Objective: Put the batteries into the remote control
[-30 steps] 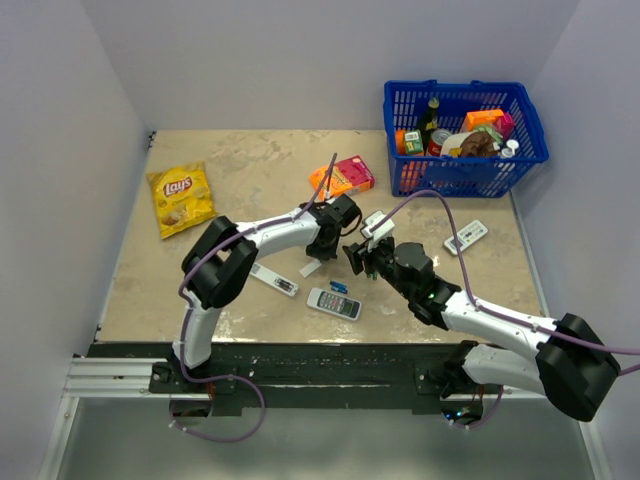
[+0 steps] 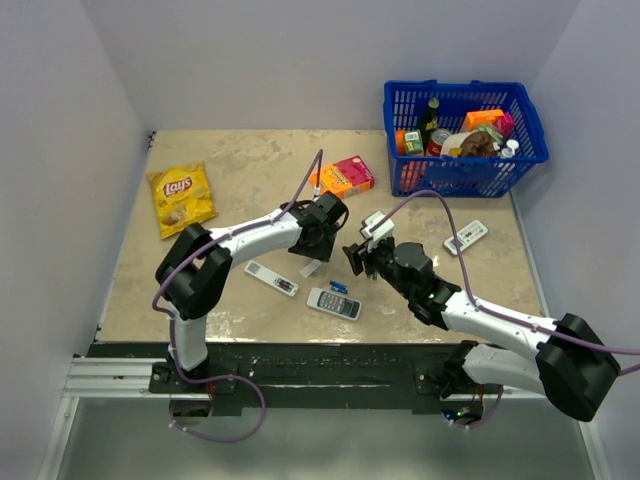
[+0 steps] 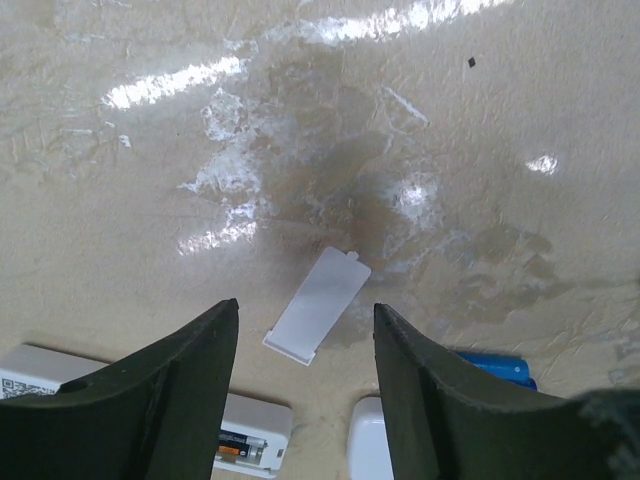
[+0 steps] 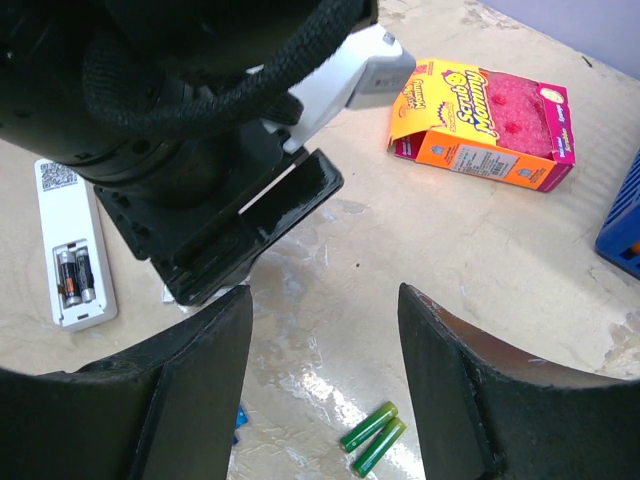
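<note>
The white remote lies back-up on the table, its battery bay uncovered. In the right wrist view two batteries sit side by side in that bay. Its loose white battery cover rests flat on the table, seen between the spread fingers of my left gripper, which is open above it and grips nothing. To the right, my right gripper hovers with its fingers apart and empty. Blue batteries lie near a second remote, buttons up. Two green batteries lie below my right gripper.
Another white remote lies at the right. The blue basket of groceries, a candy box and a yellow chips bag stand farther back. My two grippers are close together; the table's left front is clear.
My left arm has shifted left and somewhat toward the table's front, bringing its gripper over the battery cover. The right arm shows no clear movement, and the objects stay put.
</note>
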